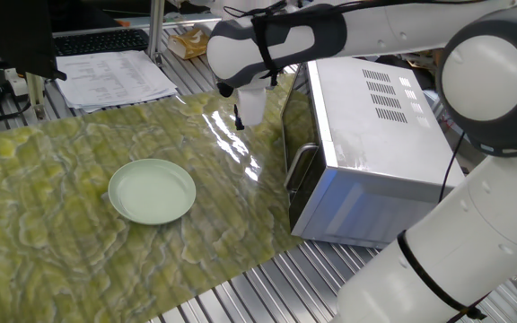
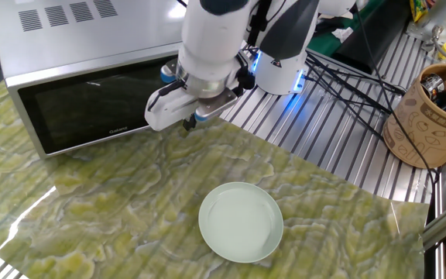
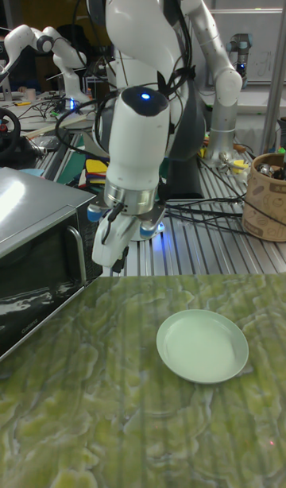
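Observation:
A pale green plate [image 1: 153,191] lies flat and empty on the green marbled mat; the other views show the same plate [image 2: 241,222]. The silver microwave [image 1: 375,148] stands at the mat's edge, and its dark glass door [image 2: 103,105] looks closed. In view 3 the door handle [image 3: 78,255] juts out at the door's side. My gripper [image 2: 190,123] hangs above the mat in front of the microwave, clear of the plate. Its dark fingertips [image 3: 119,261] are small and partly hidden by the white hand, so how the fingers stand cannot be made out.
Papers [image 1: 115,79] and a keyboard [image 1: 101,42] lie beyond the mat. A brown utensil bucket [image 2: 428,124] stands on the slatted metal table, with black cables [image 2: 355,85] running near the arm's base. Around the plate the mat [image 3: 102,403] is clear.

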